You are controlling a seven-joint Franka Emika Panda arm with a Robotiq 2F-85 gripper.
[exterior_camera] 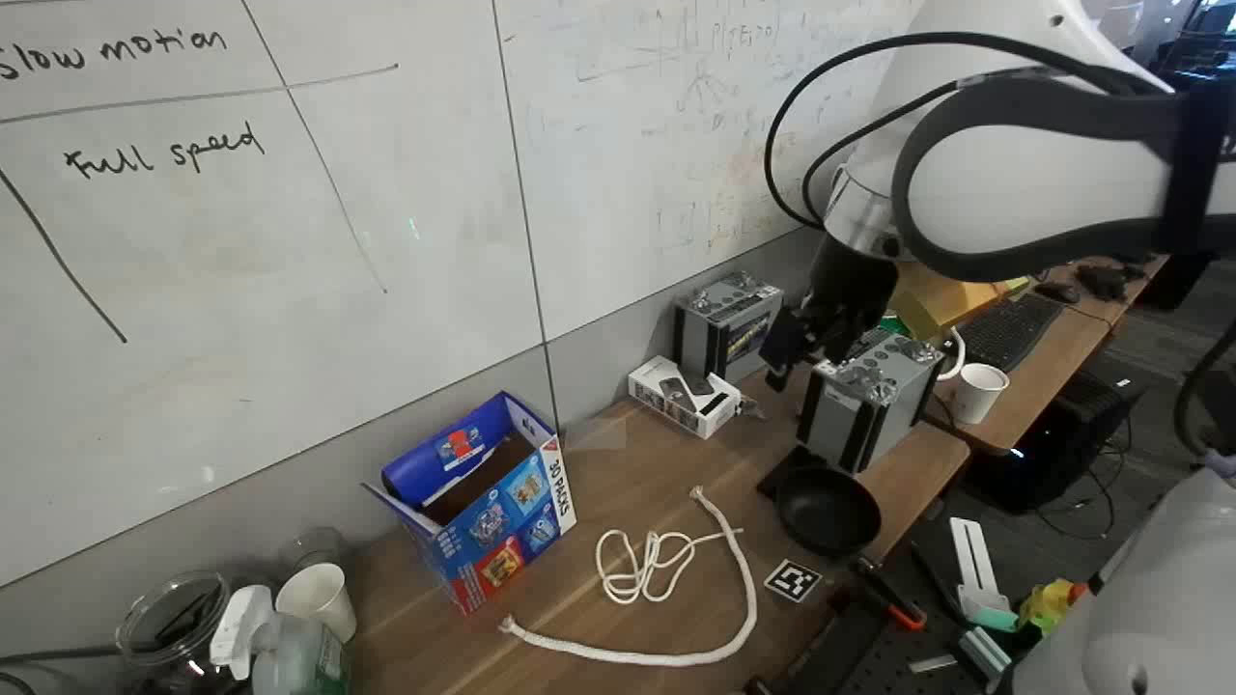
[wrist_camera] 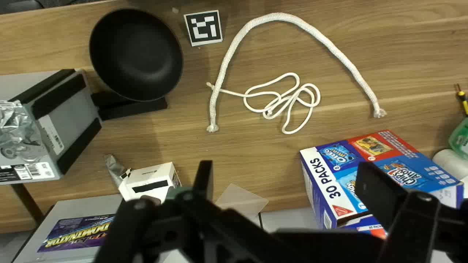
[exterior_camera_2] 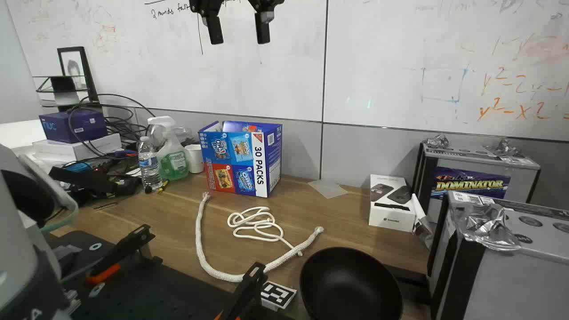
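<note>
High above the table, my gripper [exterior_camera_2: 238, 35] stands open, its two black fingers wide apart with nothing between them. Below it on the wood lies a thick white rope [wrist_camera: 280, 16], bent in a wide arc with both ends frayed. Inside that arc a thinner white cord [wrist_camera: 285, 103] rests in loose loops; one of its ends crosses the thick rope near one end. A black bowl [wrist_camera: 136, 54] sits beside the ropes, empty. The blue snack box [exterior_camera_2: 240, 160] marked "30 PACKS" stands against the wall, its top open in the first exterior view.
Two grey battery-like boxes [exterior_camera: 871, 400] stand to one side of a white phone box [exterior_camera_2: 392, 202]. A printed marker [wrist_camera: 203, 27] lies near the bowl. A spray bottle [exterior_camera_2: 171, 152], a water bottle [exterior_camera_2: 149, 163] and a paper cup [exterior_camera: 316, 602] crowd beyond the snack box. Bare wood surrounds the ropes.
</note>
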